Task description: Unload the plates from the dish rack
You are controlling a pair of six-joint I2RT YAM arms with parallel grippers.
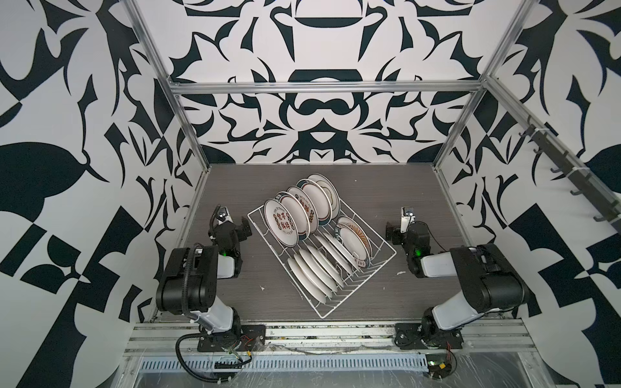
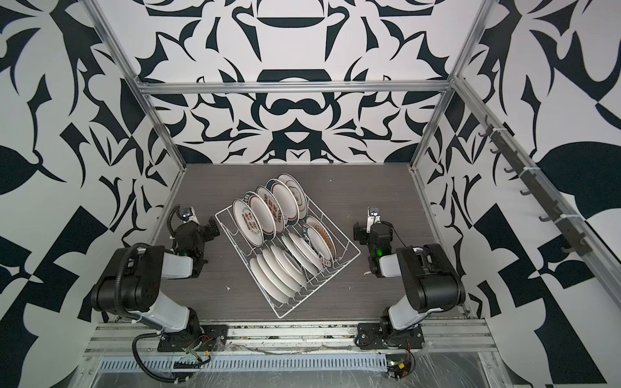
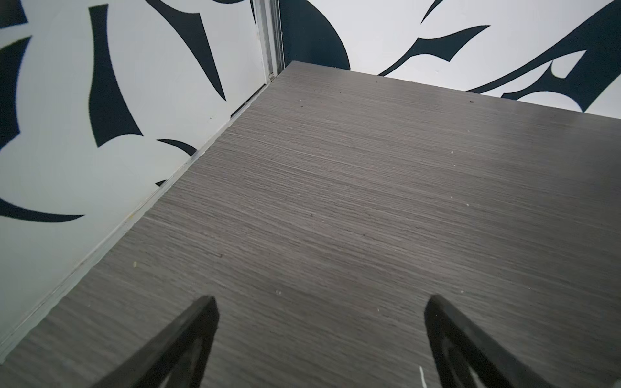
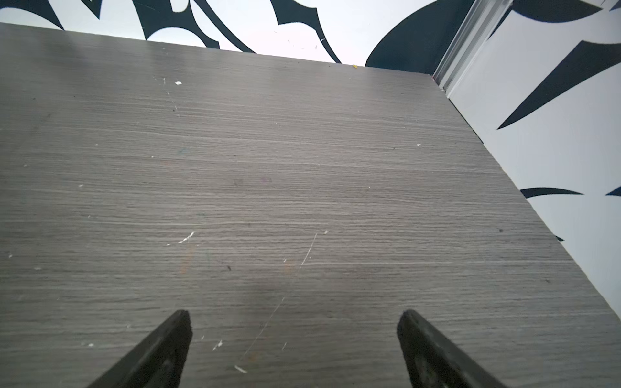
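Note:
A white wire dish rack (image 1: 388, 255) stands turned at an angle in the middle of the table, filled with plates. Along its back left side, several patterned plates (image 1: 280, 222) lean in a row. White plates (image 1: 306, 279) stand on edge in the front part, several close together. Toward the right corner leans a pair with a brown-patterned rim (image 2: 321, 232). My left gripper is open left of the rack, its fingers (image 3: 194, 336) apart with bare table between. On the right side, my right gripper also stands open and empty, clear of the rack.
Bare table (image 1: 394, 187) lies behind the rack and on both sides of it. Patterned walls close in the left, back and right. A rail with hooks (image 1: 569, 168) runs along the right wall, well above the table.

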